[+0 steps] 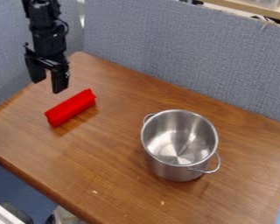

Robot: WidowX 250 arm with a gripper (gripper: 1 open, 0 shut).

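My black gripper (48, 77) hangs at the upper left over the back-left part of the wooden table, fingers pointing down and spread apart, with nothing between them. A red block (70, 107) lies on the table below and to the right of it, apart from the fingers. A steel pot (178, 140) with two wire handles stands on the right half of the table, empty.
The wooden table (119, 192) has free room at the front and between block and pot. Grey padded panels (189, 52) border it at the back and left.
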